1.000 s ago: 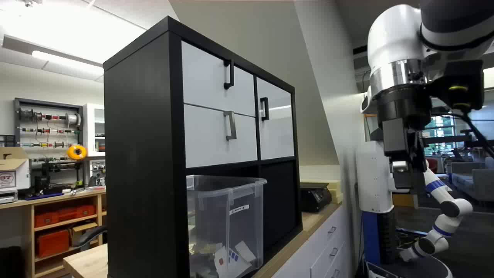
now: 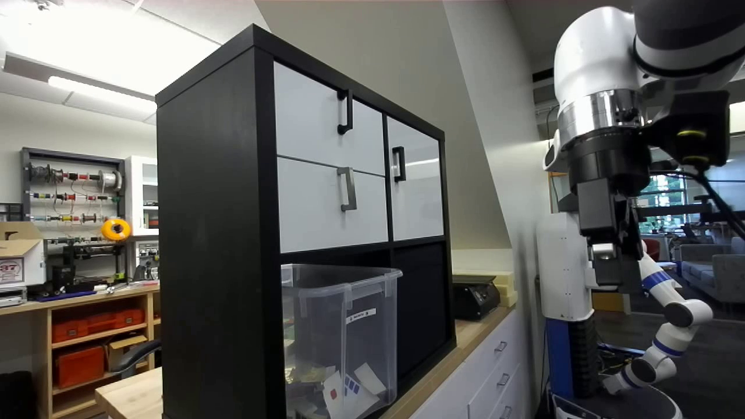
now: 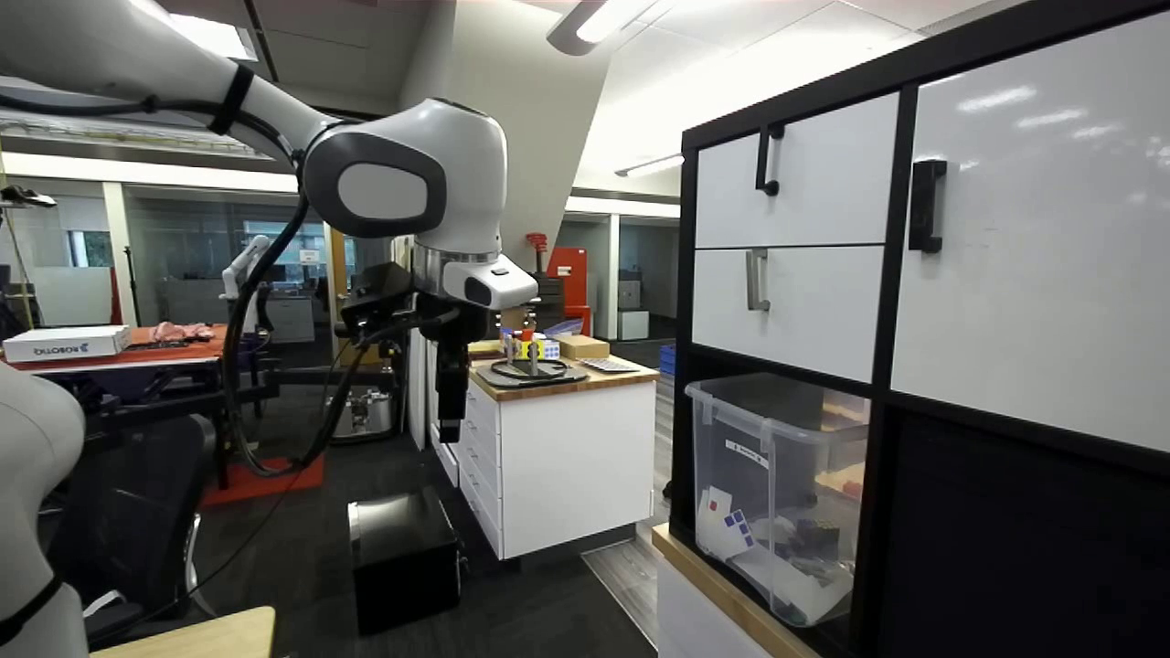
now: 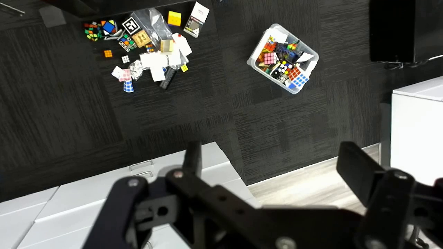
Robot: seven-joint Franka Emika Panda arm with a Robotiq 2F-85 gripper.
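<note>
My gripper points downward and stands open in the wrist view, its two fingers wide apart and nothing between them. In exterior view 2 it hangs in free air to the left of the black cabinet (image 3: 897, 241), well clear of it. The cabinet has an upper white drawer (image 2: 307, 105) with a black handle and a lower white drawer (image 2: 311, 209) with a grey handle; both look closed. Beside them is a closed white door (image 2: 419, 199). A clear plastic bin (image 3: 795, 482) with cards and other items inside occupies the cubby under the drawers.
Far below in the wrist view, puzzle cubes, papers and bags lie scattered on dark carpet, near a second bin (image 4: 254, 62) full of cubes. A white counter (image 3: 576, 461) and a black box (image 3: 406, 565) stand on the floor. The cubby under the door looks empty.
</note>
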